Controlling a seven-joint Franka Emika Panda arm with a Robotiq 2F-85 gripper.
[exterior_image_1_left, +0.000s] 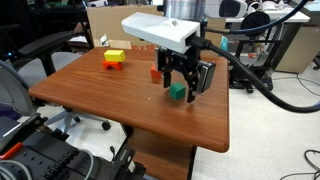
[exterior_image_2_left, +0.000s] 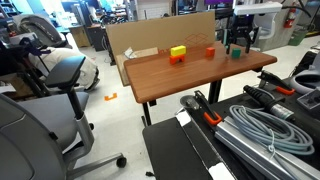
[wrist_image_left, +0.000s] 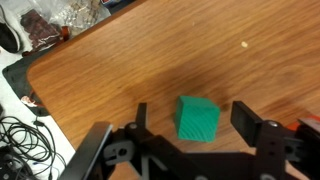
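Note:
A green block (exterior_image_1_left: 177, 91) rests on the wooden table; in the wrist view the green block (wrist_image_left: 197, 118) shows between my two fingers. My gripper (exterior_image_1_left: 180, 88) points down over it with its fingers apart. The wrist view shows a gap between the block and each of the fingers (wrist_image_left: 137, 128), the right one being nearer. Exterior view 2 has the green block (exterior_image_2_left: 236, 54) small, near the table's far right end, under the arm. Whether the fingertips reach down to the block's height is hard to tell.
Behind the gripper stands a red block (exterior_image_1_left: 155, 75). Farther left, a yellow block (exterior_image_1_left: 115, 55) sits on another red block (exterior_image_1_left: 113, 65). Bare table (exterior_image_2_left: 150, 78) lies left of the gripper. A clear bag (wrist_image_left: 40, 25) is beyond the table edge.

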